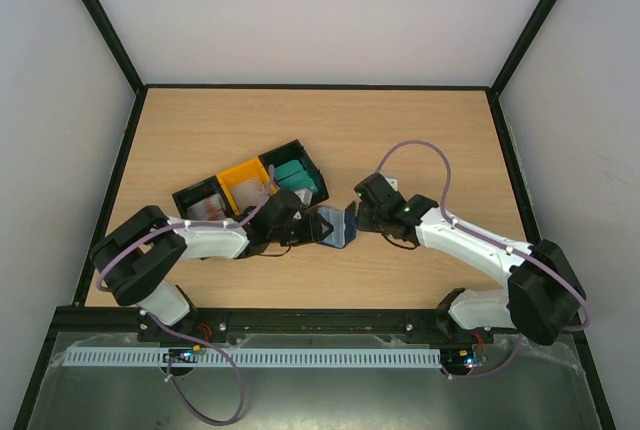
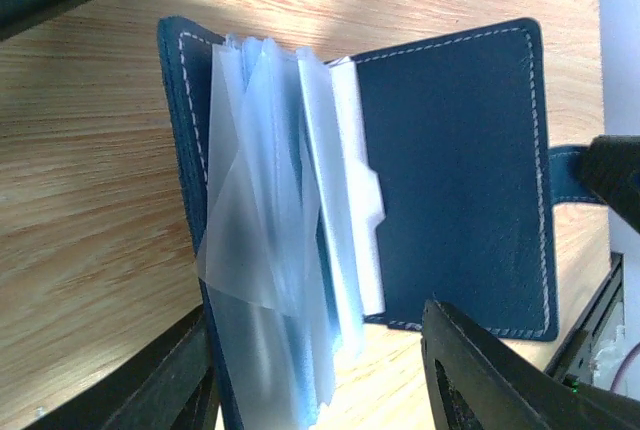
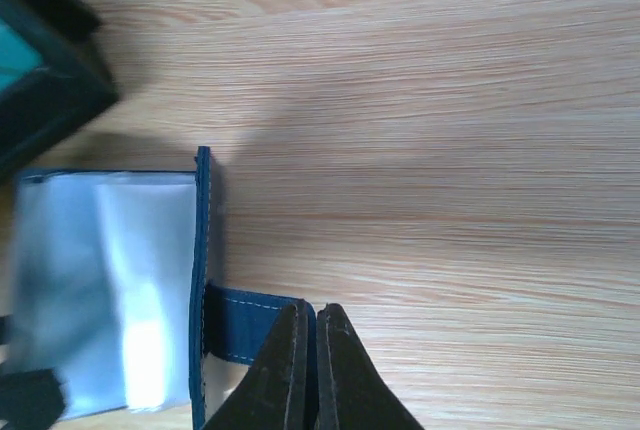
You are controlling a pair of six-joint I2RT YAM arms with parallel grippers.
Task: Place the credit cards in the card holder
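The dark blue card holder (image 1: 335, 228) stands opened out between my two grippers, its clear sleeves (image 2: 265, 210) showing between the covers. In the left wrist view, my left gripper has its fingers well apart, with the near cover and sleeves reaching into the gap. The far cover (image 2: 455, 170) is swung away to the right. A short blue strap (image 3: 250, 322) runs from that cover to my right gripper, which is shut on its end. I cannot make out any single credit card clearly.
Behind the left arm is a row of boxes: a black one (image 1: 181, 197) with pale contents, an orange one (image 1: 238, 172) and a dark one (image 1: 288, 153) holding teal items. The table (image 1: 420, 125) is bare at the back and right.
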